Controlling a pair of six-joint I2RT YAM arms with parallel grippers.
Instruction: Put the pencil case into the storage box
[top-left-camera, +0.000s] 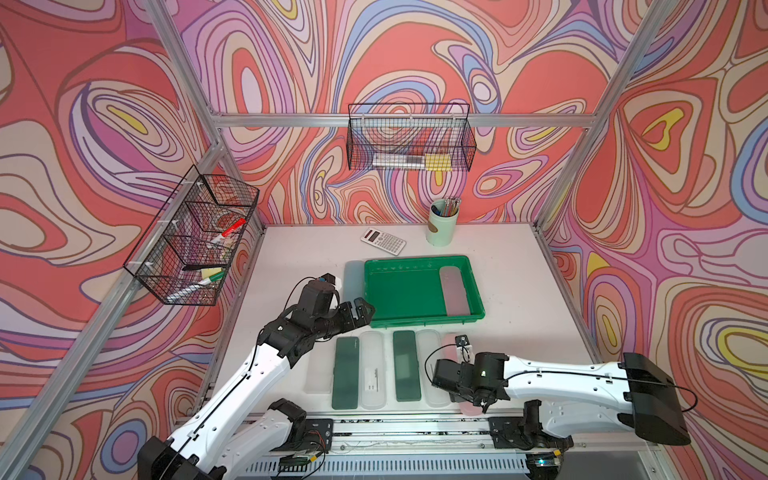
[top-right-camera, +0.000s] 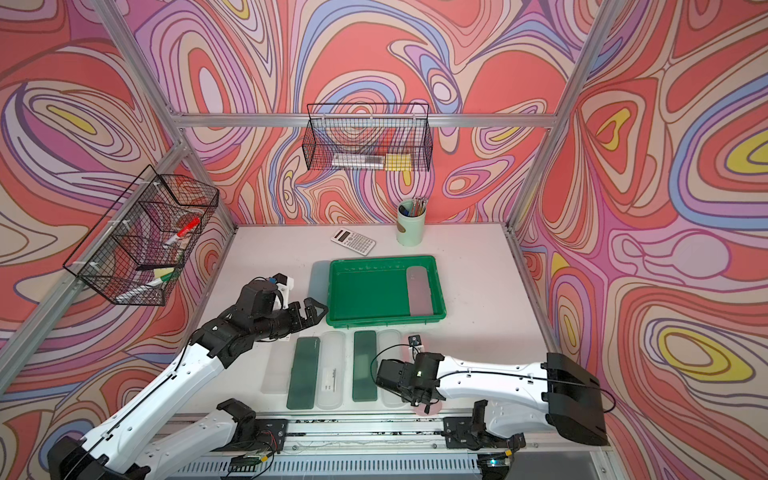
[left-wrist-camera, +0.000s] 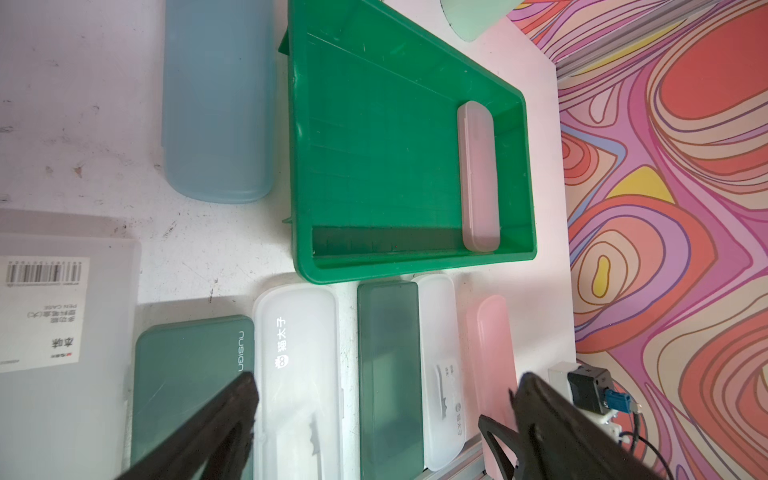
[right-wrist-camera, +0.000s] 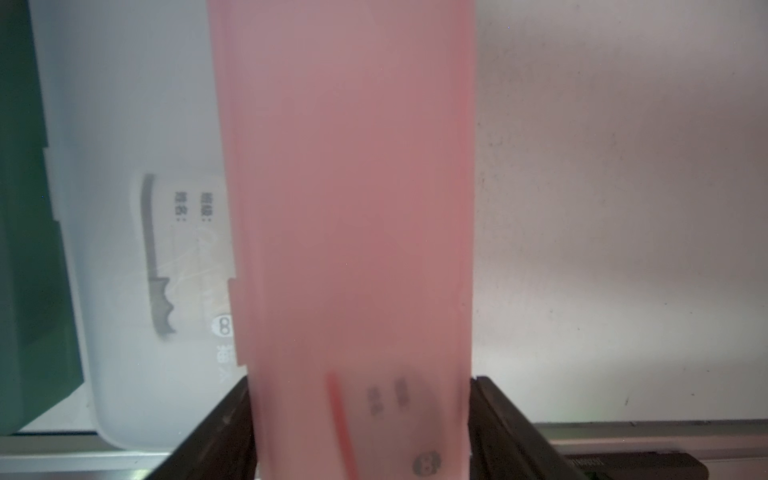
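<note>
A long pink pencil case (right-wrist-camera: 352, 200) runs down the middle of the right wrist view. At its front end my right gripper straddles it, one finger along each side with no clear gap; whether they grip it cannot be told. In the top left view the arm hides much of this case. The storage box, a green tray (top-left-camera: 404, 323), stands mid-table with a pinkish case (left-wrist-camera: 480, 180) along its right wall. My left gripper (top-left-camera: 364, 310) hovers by the tray's left front corner, fingers wide apart, empty.
A whitish case (right-wrist-camera: 144, 320) lies close left of the pink one. Green cases (top-left-camera: 406, 364) and other pale cases (left-wrist-camera: 296, 376) fill the front row. A blue case (left-wrist-camera: 220, 104) lies left of the tray. Table right of the tray is clear.
</note>
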